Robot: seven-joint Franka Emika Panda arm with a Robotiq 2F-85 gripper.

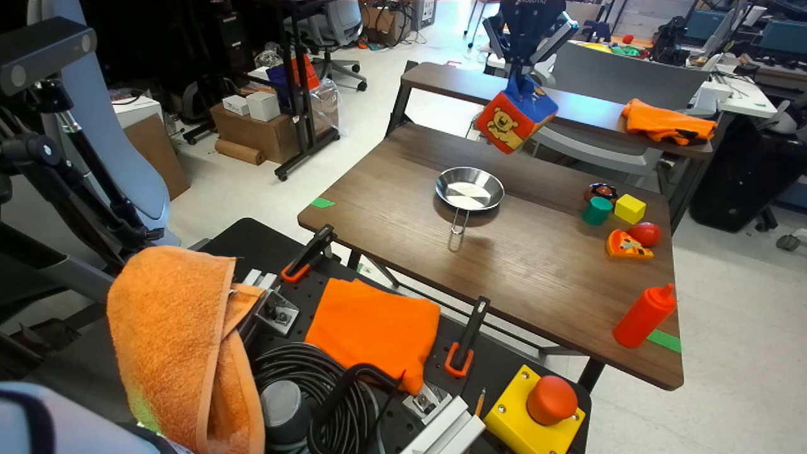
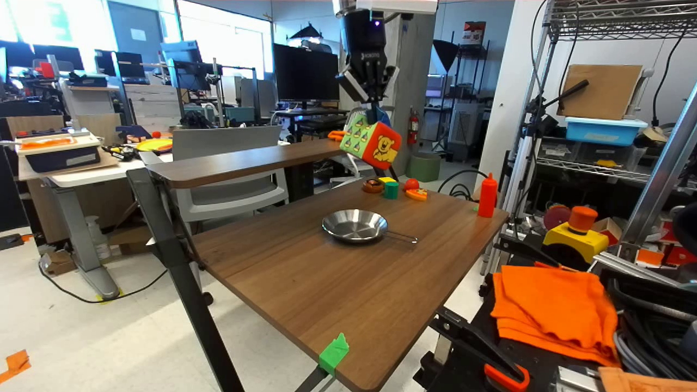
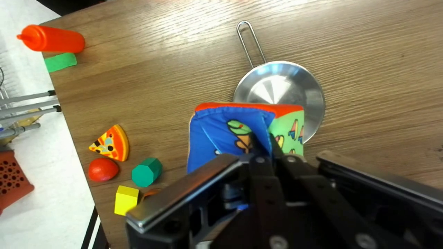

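A soft cloth cube (image 1: 510, 118) with a bear on its red face hangs tilted in the air, clear of the table. My gripper is shut on a pinched fold of its blue top face; in the wrist view the fingertips sink into the cloth. In exterior view 2 the cube (image 2: 370, 141) shows its green and red faces below the gripper (image 2: 372, 108). A steel pan (image 1: 470, 189) rests on the table with its wire handle towards the near edge. The wrist view has the cube (image 3: 224, 130) covering part of the pan (image 3: 286, 83).
At one end of the table (image 1: 522, 265) sit a green hexagonal block (image 1: 597, 210), yellow block (image 1: 630, 209), red tomato (image 1: 645, 234), pizza slice (image 1: 628, 246) and a brown item (image 1: 601, 192). A red squeeze bottle (image 1: 644, 315) stands near a corner. The table around the pan is clear.
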